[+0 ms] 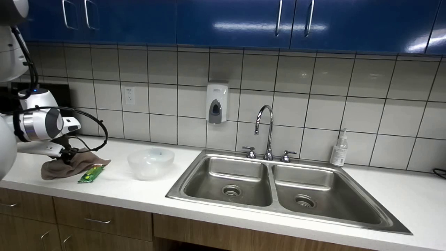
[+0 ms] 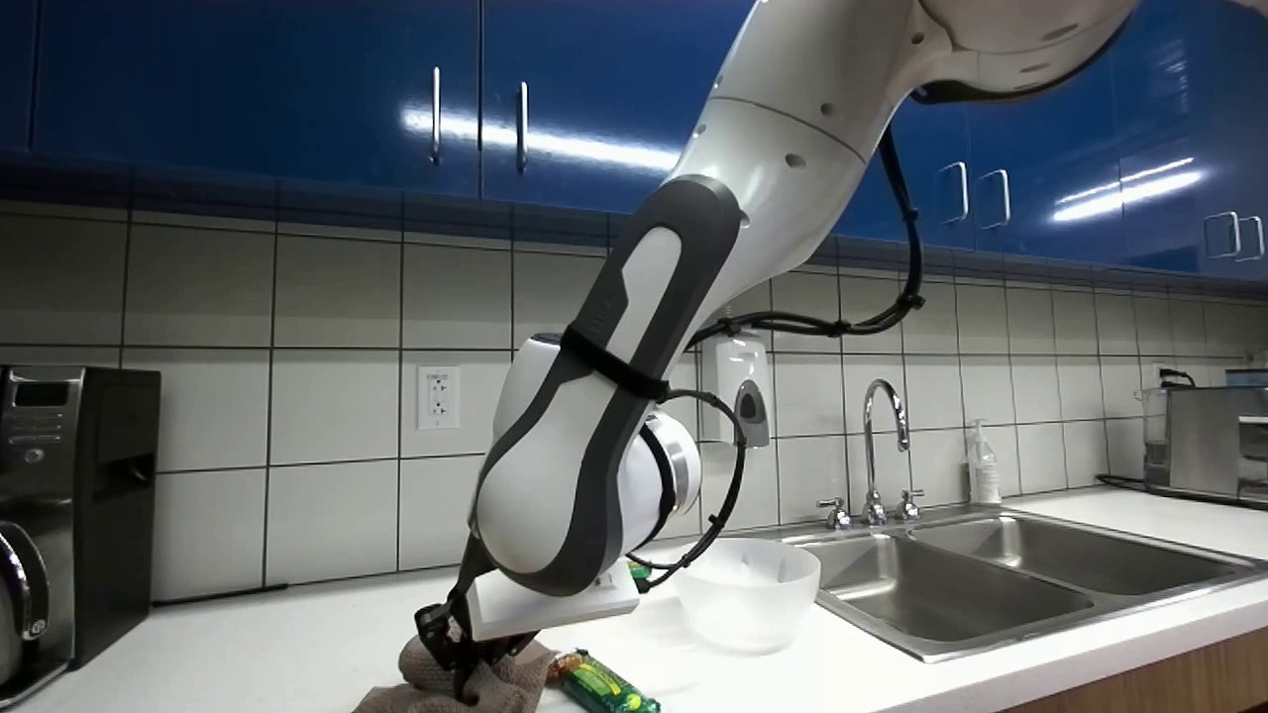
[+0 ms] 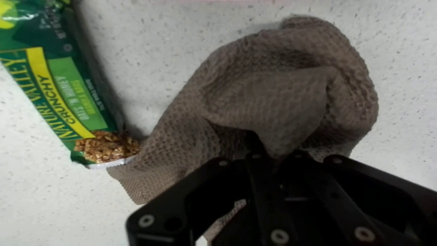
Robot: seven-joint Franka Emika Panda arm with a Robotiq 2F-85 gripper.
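Observation:
A brown textured cloth (image 3: 250, 102) lies bunched on the white counter. In the wrist view, my gripper is over the cloth's near part, its black fingers drawn close together with a fold of the cloth pinched between them. The lower part of the cloth is hidden beneath the gripper. From the side, the gripper (image 1: 67, 155) points down into the cloth (image 1: 75, 165), which still rests on the counter. Beside it lies a green granola bar packet (image 3: 61, 86), one end touching or nearly touching the cloth's edge.
A translucent bowl (image 1: 150, 164) stands right of the packet, near the double sink (image 1: 271, 184) with its faucet (image 1: 269, 129). A black coffee machine (image 2: 89, 499) is at the far left in the second exterior view. Bare counter (image 2: 273, 648) lies between it and the cloth.

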